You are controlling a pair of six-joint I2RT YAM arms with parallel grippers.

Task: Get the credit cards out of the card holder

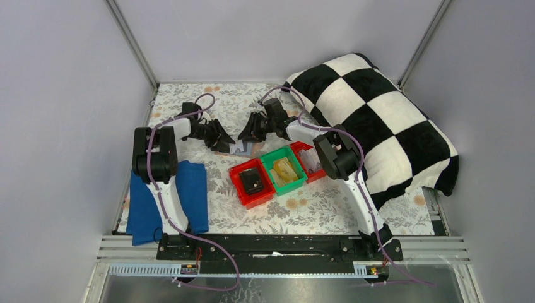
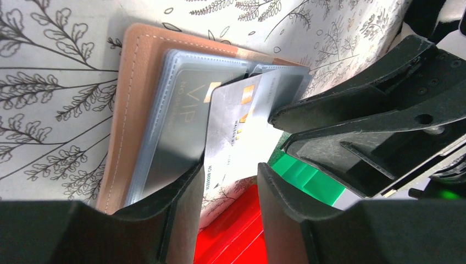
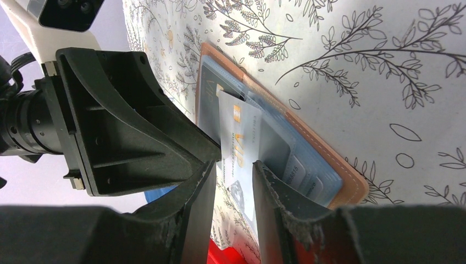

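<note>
The open card holder, tan outside (image 2: pixel 118 137) with clear sleeves, lies on the tablecloth between my grippers. A white bank card (image 2: pixel 239 121) with an orange chip lies across the sleeves, partly out, its lower edge past the holder. In the left wrist view my left gripper stands part open, its two fingertips on either side of the card's lower part. My right gripper is also part open, with the card (image 3: pixel 240 132) seen between its fingers. Contact with the card is hard to tell for either one.
In front of the holder stand a red bin (image 1: pixel 255 200) with a black item, a green bin (image 1: pixel 292 187) with yellow things and another red bin (image 1: pixel 315 177). A blue cloth (image 1: pixel 192 196) lies front left, a checkered cushion (image 1: pixel 378 104) at the right.
</note>
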